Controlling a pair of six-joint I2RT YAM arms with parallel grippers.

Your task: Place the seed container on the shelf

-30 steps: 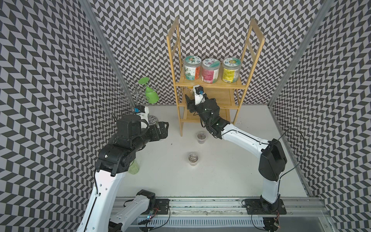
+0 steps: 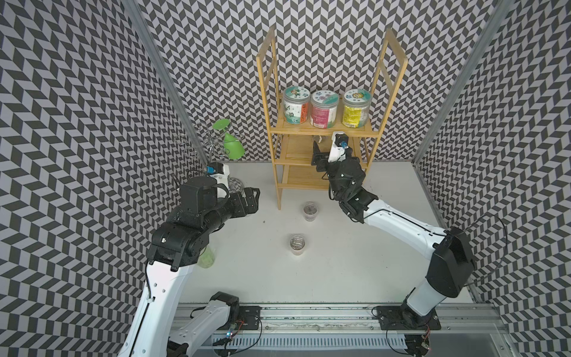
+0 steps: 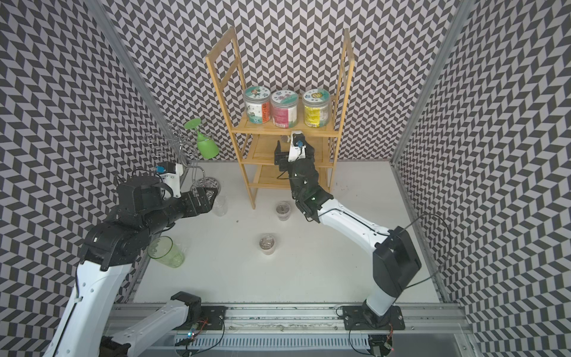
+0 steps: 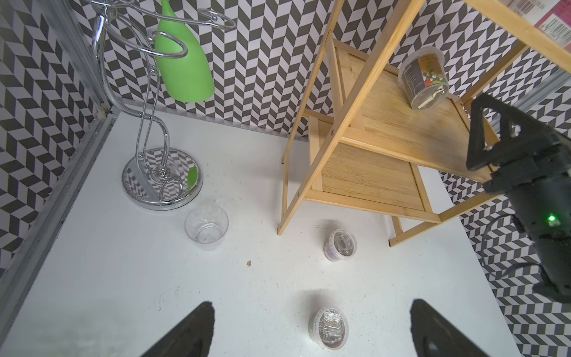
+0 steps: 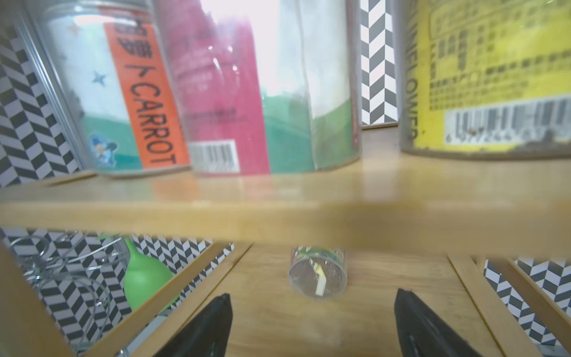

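Note:
A small clear seed container lies on its side on the middle shelf, below the three large tins; the left wrist view also shows this container. My right gripper is at the front of that shelf, fingers apart, facing the container with nothing between them. Two small clear cups, one nearer the front and one nearer the rack, stand on the table. My left gripper is open above the left part of the table, holding nothing.
Tins fill the top shelf. A chrome rack with a green goblet hanging upside down stands at back left, near a clear tumbler. A green glass is at front left. The table's right part is clear.
My right arm has moved rightward along the shelf front, from the left part of the shelf toward its middle. The left arm is unchanged.

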